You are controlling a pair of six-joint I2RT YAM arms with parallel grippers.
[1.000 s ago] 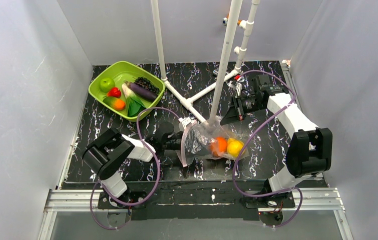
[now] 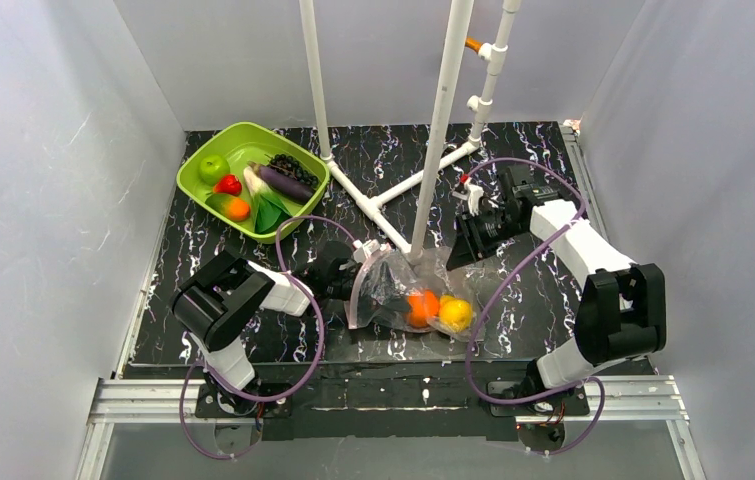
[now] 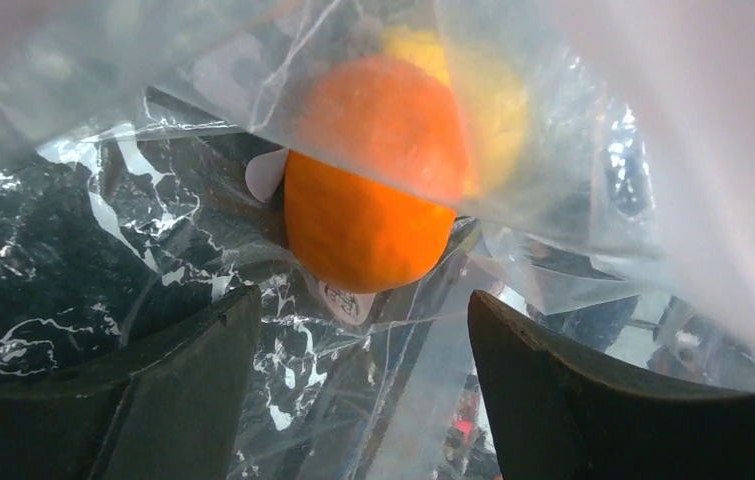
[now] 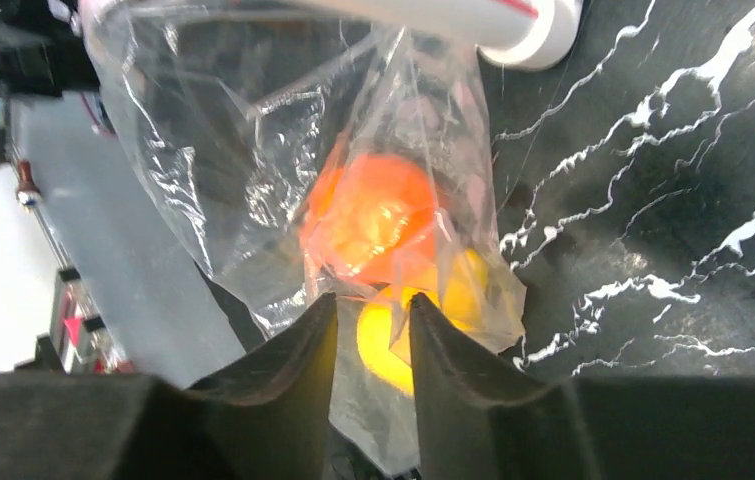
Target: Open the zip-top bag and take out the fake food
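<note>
The clear zip top bag [image 2: 383, 285] lies at the table's front middle, its mouth spread toward the left arm. An orange fake food piece [image 3: 373, 180] and a yellow one [image 2: 455, 315] lie inside, toward the right end. My left gripper has its fingers apart inside the bag's mouth. The orange piece sits ahead of them, not gripped. My right gripper is above the bag's right part, fingers narrowly parted. Film and yellow show behind the gap; whether its tips touch the film is unclear.
A green bowl [image 2: 189, 180] of fake fruit and vegetables stands at the back left. White pipes [image 2: 438, 130] rise behind the bag, one right beside it. Purple cables [image 2: 513, 280] loop over both arms. The table's right side is mostly clear.
The bag and its food shifted left, and the bag looks more crumpled. My right gripper moved down and a little to the right. The left arm moved slightly right.
</note>
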